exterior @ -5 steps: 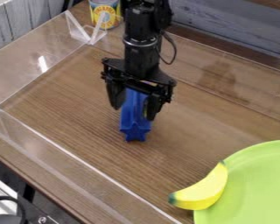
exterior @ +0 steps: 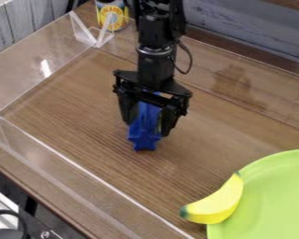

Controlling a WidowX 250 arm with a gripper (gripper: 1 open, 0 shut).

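Note:
My black gripper (exterior: 149, 110) hangs over the middle of the wooden table, open, with its fingers around and just above a dark blue object (exterior: 146, 138). The upper part of that blue object is partly hidden by the gripper, so I cannot tell whether the fingers touch it.
A yellow banana (exterior: 215, 203) lies at the lower right, on the left rim of a large green plate (exterior: 271, 201). A can (exterior: 111, 16) stands at the back left. Clear plastic panels line the left edge. The table is bare around the gripper.
The gripper has shifted very slightly around the blue object. The other things have not moved.

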